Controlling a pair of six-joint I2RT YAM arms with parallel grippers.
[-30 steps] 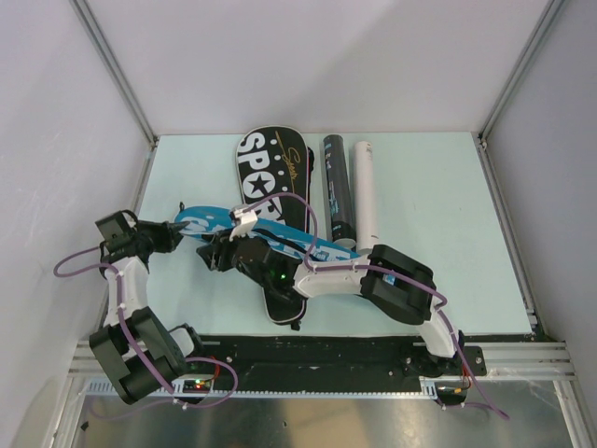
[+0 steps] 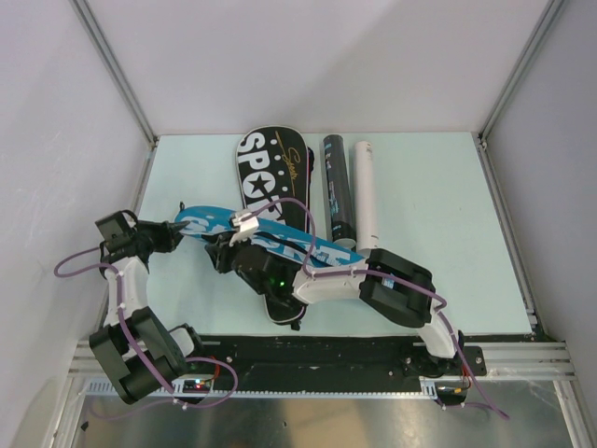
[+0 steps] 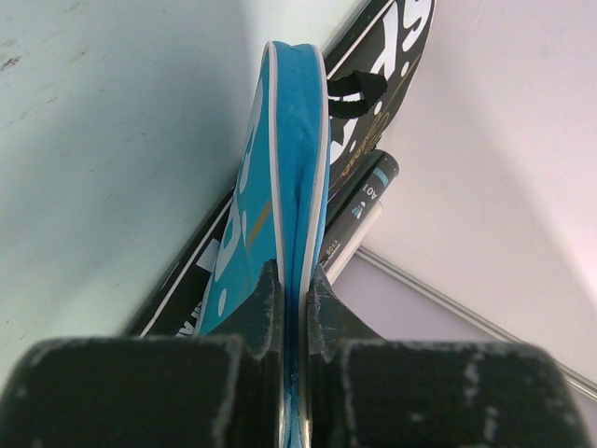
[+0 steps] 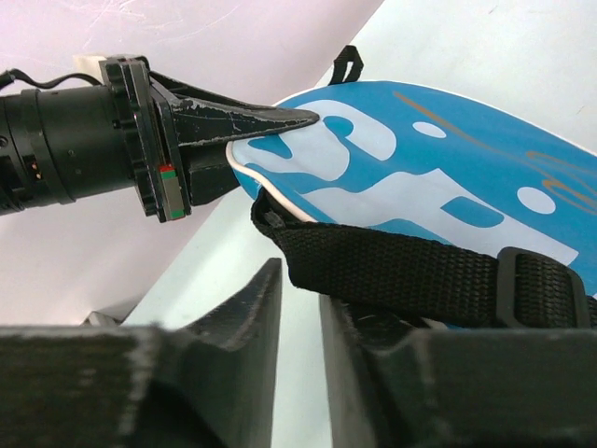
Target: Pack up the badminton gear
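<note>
A long blue badminton bag (image 2: 201,220) with white lettering lies diagonally over a black SPORT bag (image 2: 273,168). My left gripper (image 2: 177,233) is shut on the blue bag's left end; in the left wrist view the bag's piped edge runs into its fingers. My right gripper is near that end, at a black strap (image 4: 392,266) of the bag. Its fingers look apart with a gap between them, just under the strap; whether the strap is between them is unclear.
A dark tube (image 2: 338,187) and a white tube (image 2: 364,187) lie right of the SPORT bag. The table's right side and upper left are clear.
My right gripper has shifted very slightly. The left gripper and bag show no visible change.
</note>
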